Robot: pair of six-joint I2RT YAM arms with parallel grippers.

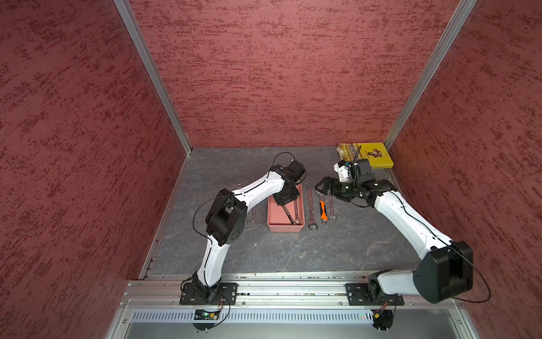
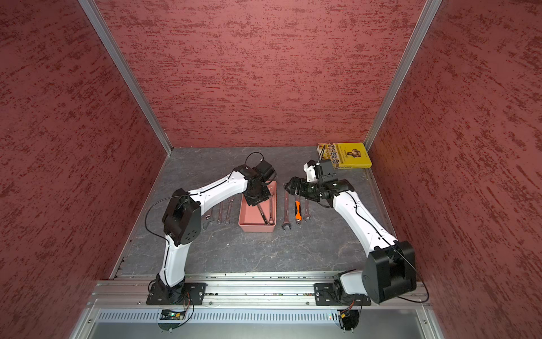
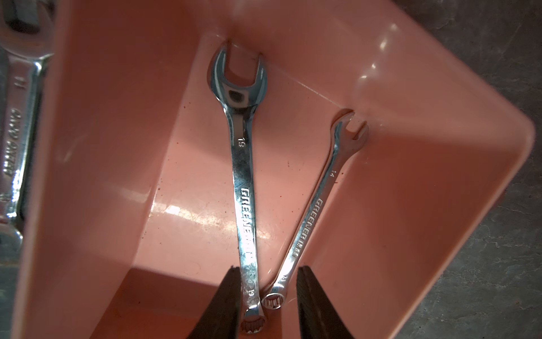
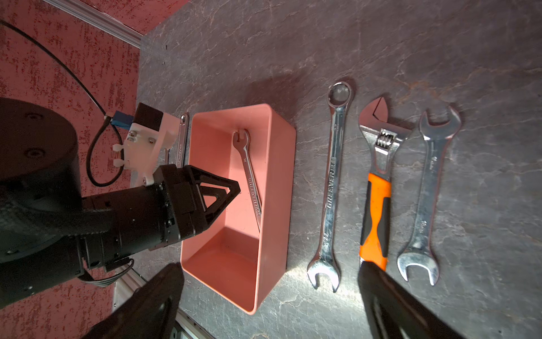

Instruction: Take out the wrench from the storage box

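Two silver wrenches lie in the pink storage box (image 4: 280, 209). In the left wrist view, the larger wrench (image 3: 241, 169) is marked 19 and the smaller wrench (image 3: 317, 197) is marked 14. Their ring ends lie close together near the lower edge. My left gripper hangs over the box, open, its fingertips on either side of those ring ends and holding neither wrench. How high it is above them is hard to judge. To the right of the box, my right gripper is wide open above the table tools, empty.
Right of the box lie a long wrench (image 4: 332, 180), an orange-handled adjustable wrench (image 4: 375, 226) and an open-ended wrench (image 4: 427, 192). Several more wrenches (image 2: 220, 212) lie left of the box. A yellow box (image 1: 372, 155) is at the back right. The table's front is clear.
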